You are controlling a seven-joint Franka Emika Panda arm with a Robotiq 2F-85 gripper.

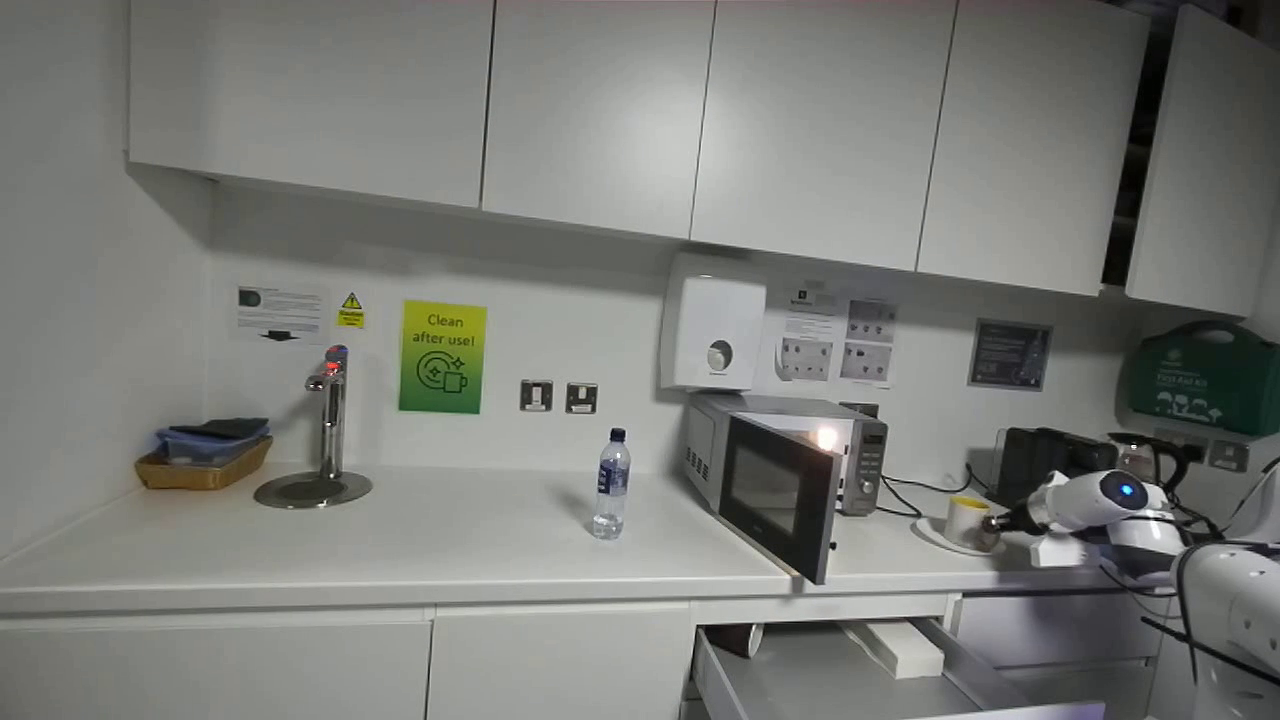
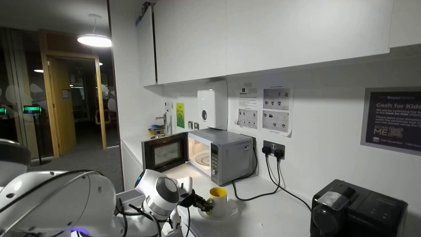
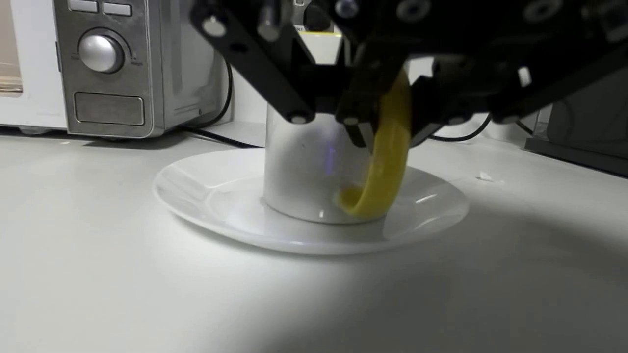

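Note:
A white mug (image 2: 219,205) with a yellow inside and a yellow handle (image 3: 389,153) stands upright on a white saucer (image 3: 235,229), on the counter to the right of the microwave. My gripper (image 2: 210,206) reaches in from the front at the handle's side. In the wrist view its dark fingers close around the upper part of the handle, which hides that part, so it is shut on the handle. The mug's base rests on the saucer, with no gap visible between them.
The microwave (image 2: 233,154) has its door (image 1: 780,498) swung open over the counter. An open drawer (image 1: 792,684) juts out below. A water bottle (image 1: 611,486) stands left of the microwave; a black coffee machine (image 2: 355,209) is on the right. Counter space at left is free.

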